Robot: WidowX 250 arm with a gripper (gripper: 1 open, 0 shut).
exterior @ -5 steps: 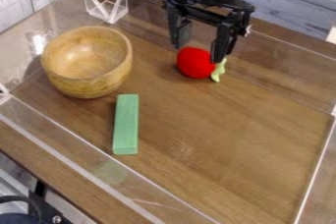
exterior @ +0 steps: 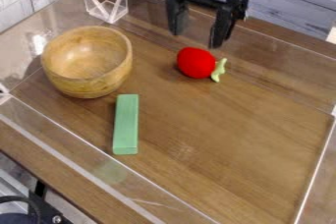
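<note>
A red round object [exterior: 196, 63] with a small green leafy part [exterior: 219, 72] lies on the wooden table, back of centre. My dark gripper [exterior: 205, 22] is raised above and behind it at the top of the view, apart from it; it is open. A wooden bowl [exterior: 86, 61] sits at the left, and a light green block [exterior: 126, 124] lies in front of it.
The right and front of the table [exterior: 243, 154] are clear. Clear plastic edging runs along the table's sides. A small clear plastic V-shaped piece [exterior: 108, 4] stands at the back left.
My gripper has risen up and back from just over the red object. The objects on the table look unmoved.
</note>
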